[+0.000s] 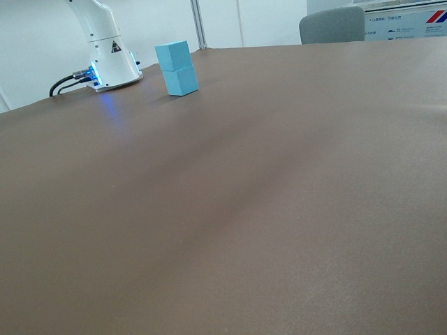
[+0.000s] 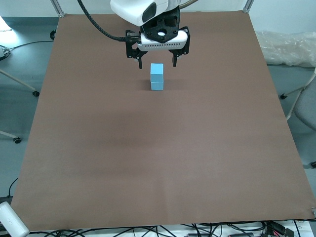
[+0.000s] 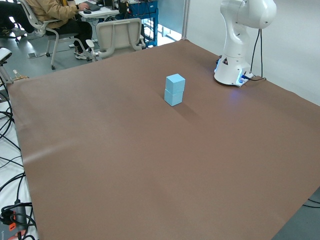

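My gripper [image 2: 157,65] hangs at the top of the camera left view, its black fingers spread open with nothing visible between them. Just below it in that view, two light blue cubes stand stacked, the upper cube [image 2: 156,72] on the lower cube [image 2: 157,86]. The same stack shows in the top view, upper cube [image 1: 172,54] and lower cube [image 1: 181,81], and right of centre in the right view [image 3: 174,90]. The gripper is out of frame in the top and right views.
The brown table [image 2: 163,158] is otherwise clear all around the stack. The arm's white base [image 3: 230,71] stands at the table's back edge. Cables, chairs and a seated person are off the table.
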